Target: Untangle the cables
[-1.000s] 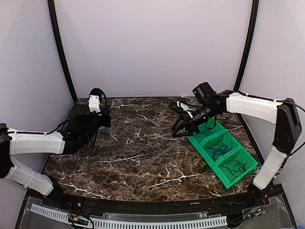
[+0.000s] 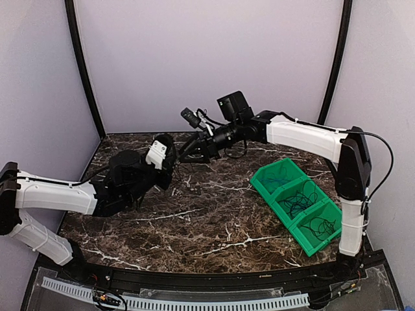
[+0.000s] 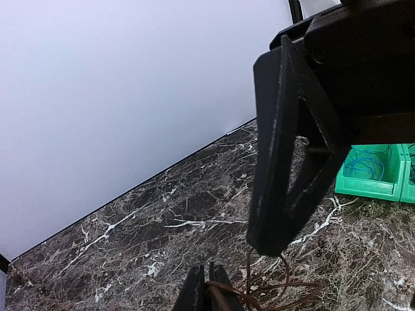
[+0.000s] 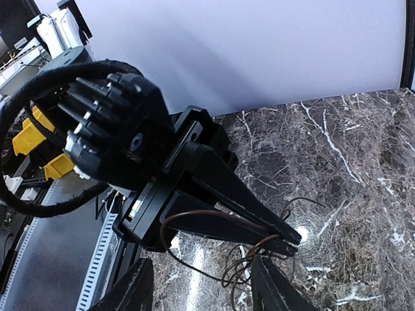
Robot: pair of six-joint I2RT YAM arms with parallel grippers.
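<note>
A thin brown cable point(image 3: 227, 289) runs out of my left gripper, which is shut on it above the table. In the right wrist view the cable point(image 4: 188, 264) makes a wide loop beside the left fingers, and its other strands cross in a loose clump below their tips. My right gripper is open close by, with the lower part of the loop showing in the gap between its fingertips; it is not gripping the cable. In the left wrist view one right finger point(image 3: 269, 194) looms large just above the strands.
On the right of the table stands a green bin point(image 2: 285, 217) with three compartments, each holding cables: blue in the back one, dark in the others. The marble table point(image 2: 194, 227) is bare in front of the arms. A pale wall point(image 2: 207, 65) rises behind.
My right gripper has swung left from near the green bin, while the left one has moved right with its cable. The two grippers are now close together.
</note>
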